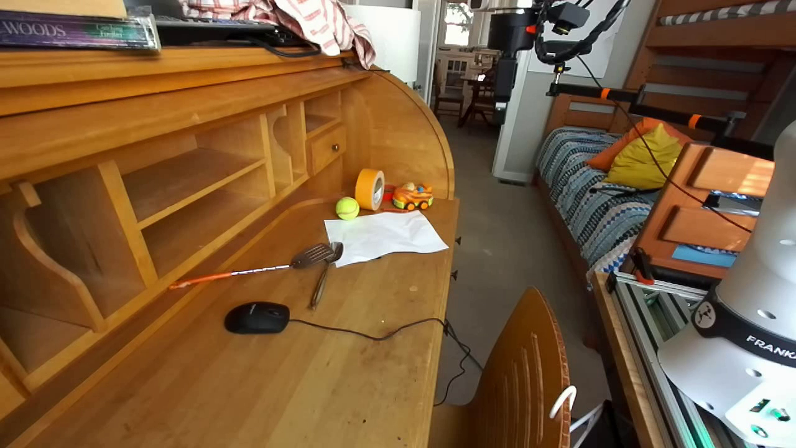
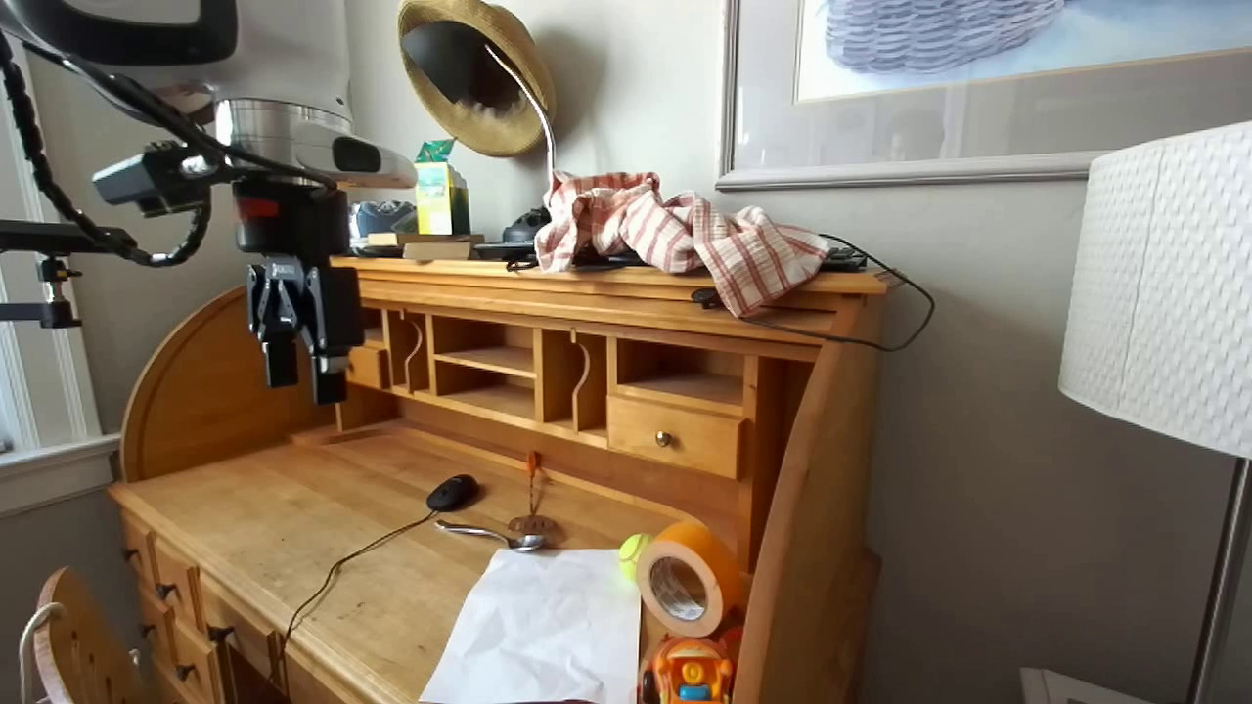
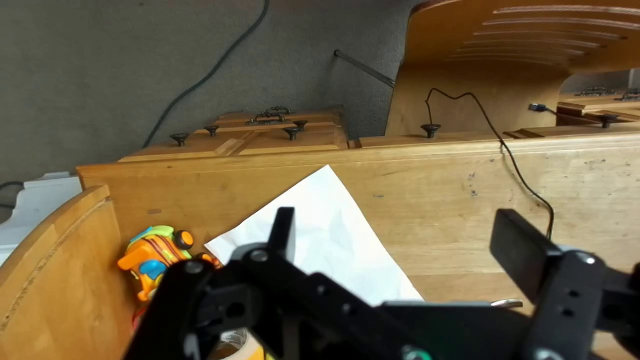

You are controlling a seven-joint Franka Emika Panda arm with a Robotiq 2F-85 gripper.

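Note:
My gripper is open and empty, raised well above the desk; its two fingers stand wide apart in the wrist view. On the desktop lies a white sheet of paper [image 1: 384, 238]. Touching its edge is a metal spoon [image 1: 321, 285], with a spatula [image 1: 310, 256] beside it, orange at the handle's end. A black mouse [image 1: 257, 317] rests nearer the desk's middle. Grouped at one end are a tennis ball [image 1: 347, 208], a roll of orange tape [image 2: 687, 581] standing on its edge and an orange toy car [image 3: 153, 258]. The gripper hides much of the tape in the wrist view.
The desk's cubbyholes [image 2: 487, 364] rise along its back, and a curved side panel [image 1: 407, 127] closes the end by the toy. A wooden chair [image 1: 515, 381] stands at the front. The mouse cable [image 1: 373, 336] crosses the desktop and hangs over the front edge.

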